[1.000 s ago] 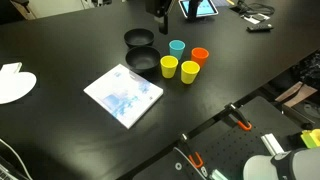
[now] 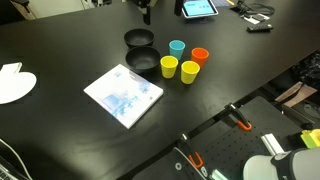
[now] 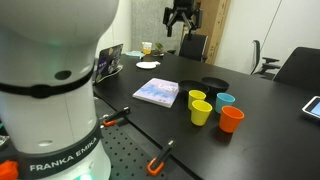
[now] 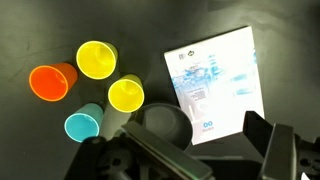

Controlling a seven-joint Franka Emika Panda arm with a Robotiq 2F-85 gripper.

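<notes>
My gripper [image 3: 181, 24] hangs high over the far part of the dark table, its fingers apart with nothing between them. Below and nearer the camera in exterior view 1 stand a blue cup [image 2: 177, 48], an orange cup [image 2: 199, 56] and two yellow cups, one on the left [image 2: 168, 66] and one on the right [image 2: 189, 72]. Two black bowls, a near one [image 2: 143, 62] and a far one [image 2: 138, 37], sit beside them. A flat white-and-blue box [image 4: 213, 82] lies near the bowls. The wrist view shows only one bowl [image 4: 166, 124] clearly, partly covered by the gripper.
A white plate [image 2: 15, 86] rests at the left of exterior view 1. A lit tablet [image 2: 199, 8] and dark cables [image 2: 254, 12] are at the back. Bare table lies left of the box and right of the cups.
The gripper has shifted a little up and left in exterior view 1. Cups, bowls and box stay where they were.
</notes>
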